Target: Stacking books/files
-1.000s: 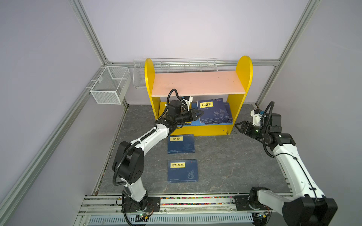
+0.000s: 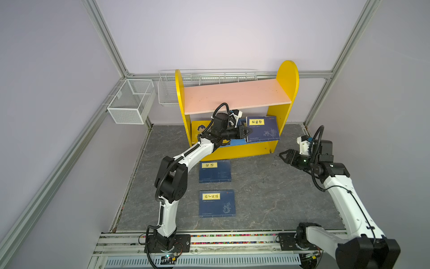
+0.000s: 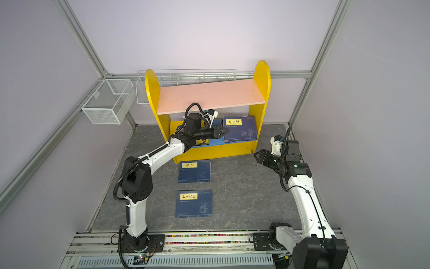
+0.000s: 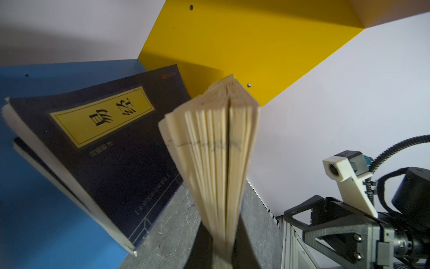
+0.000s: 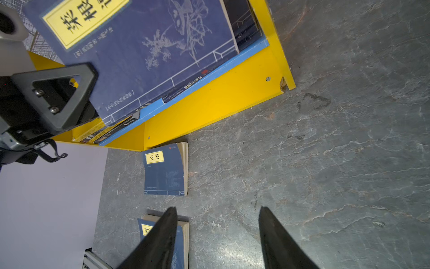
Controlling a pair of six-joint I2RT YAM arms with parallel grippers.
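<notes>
My left gripper [image 2: 246, 131] is shut on the open page edge of a dark blue book [image 2: 264, 130] with a yellow title label. The book is held over the right end of the shelf's blue board [image 4: 40, 188], above other blue books. In the left wrist view its page edges [image 4: 215, 134] stand between the fingers, and another blue book [image 4: 103, 143] rests on the board beside it. My right gripper is open and empty, to the right of the shelf and above the table. Two more blue books, one [image 2: 215, 171] nearer the shelf and one [image 2: 217, 204] in front, lie on the table.
The yellow shelf [image 2: 233, 151] stands slightly turned, with a bare pink top board [image 2: 235, 96] over the held book. Several thin books [image 5: 103, 130] lie at the board's left end. A white wire basket [image 2: 130, 100] hangs at left. The table's right side [image 2: 264, 197] is clear.
My left gripper and its book have moved right, now covering the books below at the shelf's right end. The shelf has turned, its right side farther back. The right arm has barely moved.
</notes>
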